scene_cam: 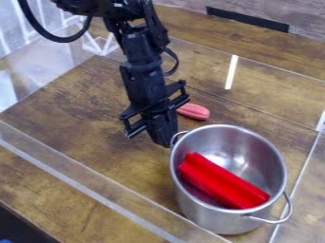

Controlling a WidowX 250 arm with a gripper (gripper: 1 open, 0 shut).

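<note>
My black gripper (162, 131) is at the middle of the view, low beside the back-left rim of a silver pot (231, 218). It is shut; its tips are at the pot's near handle on that side, and I cannot tell if they touch it. A long red block (221, 180) lies tilted inside the pot. A pink object (193, 111) lies on the wooden table behind the pot, partly hidden.
The wooden table (76, 152) is clear to the left and at the back right. A dark strip (248, 21) lies at the back edge. A white tape line crosses the right half.
</note>
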